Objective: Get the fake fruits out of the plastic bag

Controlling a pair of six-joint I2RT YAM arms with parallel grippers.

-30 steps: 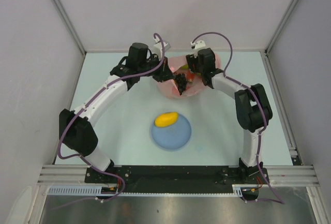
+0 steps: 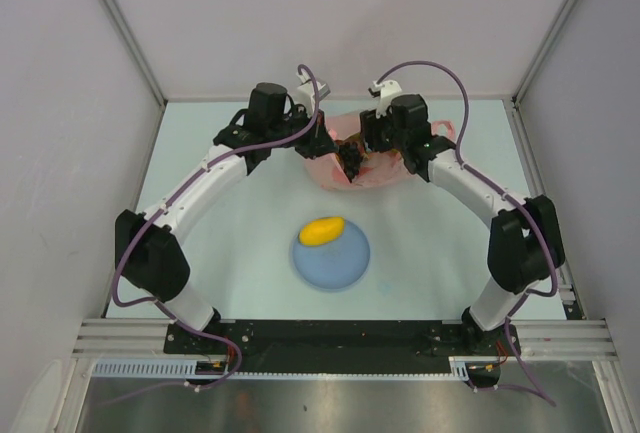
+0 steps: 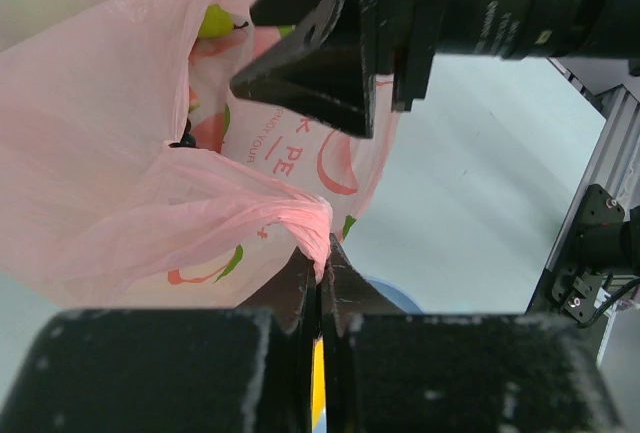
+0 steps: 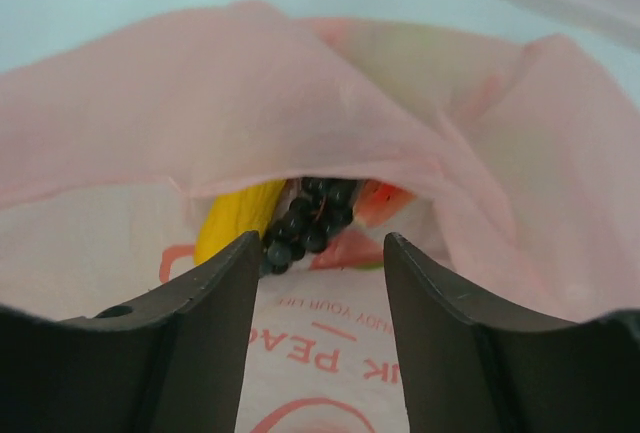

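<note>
The pink plastic bag point(image 2: 335, 170) lies at the back of the table with its mouth gaping. My left gripper is shut on the bag's edge, pinching the film between its fingertips. My right gripper point(image 2: 372, 141) hovers over the bag's opening, fingers apart and nothing between them. Inside the bag, the right wrist view shows dark grapes point(image 4: 305, 221), a yellow fruit point(image 4: 240, 215) and a red piece point(image 4: 380, 201), partly covered by a fold of film. A green fruit point(image 3: 215, 22) is visible in the left wrist view.
A blue plate point(image 2: 333, 263) stands in front of the bag, with a yellow fruit point(image 2: 321, 231) on its upper left part. Bare table lies to both sides of the plate. Both grippers are close together over the bag.
The right arm has swung outward to the right, and its gripper has come slightly toward the front over the bag, covering more of the fruit. The left arm and the plate are unmoved.
</note>
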